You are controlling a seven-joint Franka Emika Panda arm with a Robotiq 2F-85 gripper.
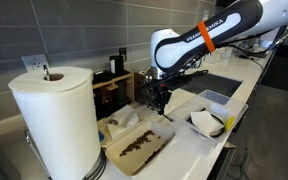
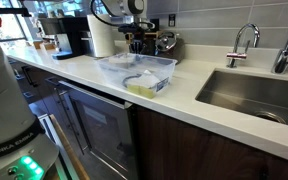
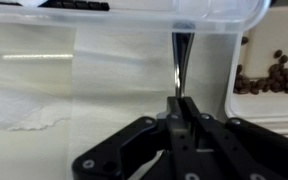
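My gripper is shut on a slim metal utensil [image 3: 182, 62], whose shaft points toward the clear bin in the wrist view. The utensil's far end is hard to make out against the bin's edge. In exterior view 1 the gripper [image 1: 162, 92] is above the counter, between a shallow tray [image 1: 122, 160] and the clear plastic bin [image 1: 237, 108]. Dark brown beans [image 1: 144, 148] lie scattered in the tray. Some of these beans [image 3: 276, 76] show at the right of the wrist view.
A paper towel roll [image 1: 59, 120] stands at the left of the tray. A wooden organizer [image 1: 109, 98] is against the wall behind. Something white [image 1: 205, 122] is inside the bin. A sink [image 2: 254, 97] lies farther along the counter.
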